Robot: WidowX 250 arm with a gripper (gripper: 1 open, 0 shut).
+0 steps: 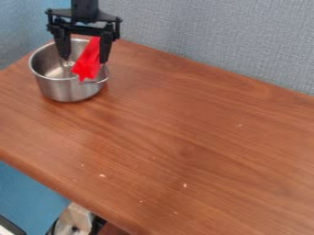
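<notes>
A steel pot [64,87] sits at the left back of the wooden table. Inside it, leaning toward its right side, is a red object [87,59]. My gripper [84,57] is over the pot, open, its two dark fingers on either side of the pot's upper interior near the red object. Whether they touch it is hard to tell.
The wooden table [196,138] is bare in the middle and right. A grey wall runs along the back. Blue floor shows past the left edge, with some unclear items at the bottom left.
</notes>
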